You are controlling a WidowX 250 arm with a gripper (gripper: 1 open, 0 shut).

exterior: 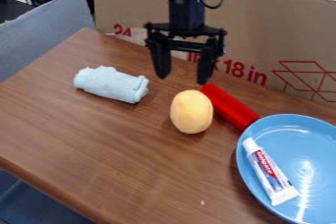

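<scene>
My black gripper [183,69] hangs open above the back of the wooden table, between a rolled light-blue cloth [112,84] on the left and a yellow potato-like object [192,112] in front and to the right, with nothing between its fingers. A red bar-shaped object [230,105] lies right of the yellow object. At the right, a blue plate [308,154] holds a white toothpaste tube [269,172].
A cardboard box [282,41] stands along the back of the table. The table's front left [92,149] is clear. A grey padded edge [39,41] borders it at the left.
</scene>
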